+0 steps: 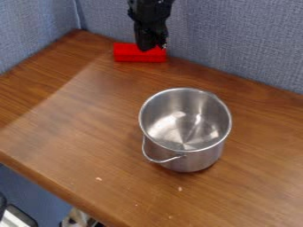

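Note:
A red block (128,53) lies on the wooden table at the back, against the grey padded wall. My black gripper (149,43) hangs just over its right part, partly covering its upper edge; it looks shut, though small and dark, and nothing shows held in it. A steel pot (185,129) with a wire handle stands on the middle right of the table.
The wooden table (83,133) is clear on the left and in front of the pot. Grey padded walls (236,44) bound the back and left. The front left edge drops to a blue surface.

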